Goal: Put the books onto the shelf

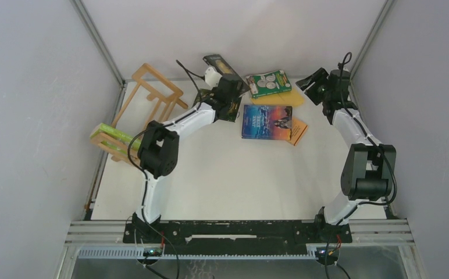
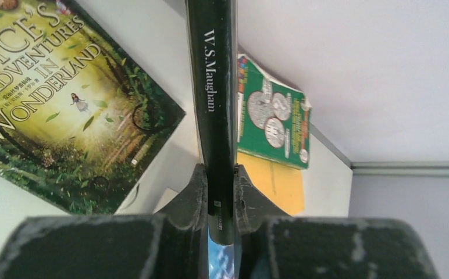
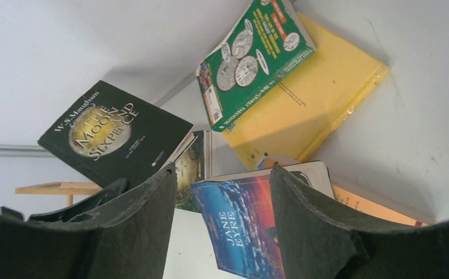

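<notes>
My left gripper is shut on the lower end of a dark book, The Moon and Sixpence (image 3: 114,131), held raised with its spine toward the left wrist camera. Beneath it lies Alice's Adventures in Wonderland (image 2: 74,110) on the table. A green book (image 1: 269,83) rests partly over a yellow file (image 1: 283,99) at the back. The blue and red Jane Eyre book (image 1: 266,122) covers part of an orange book (image 1: 298,131). Off to the right, my right gripper hangs in the air, part open with nothing between its fingers.
On the left stands a wooden rack (image 1: 158,96) with a green-yellow item (image 1: 117,138) in its lower part. The table's front and middle (image 1: 251,180) are bare. A wall (image 1: 303,35) runs close behind the books.
</notes>
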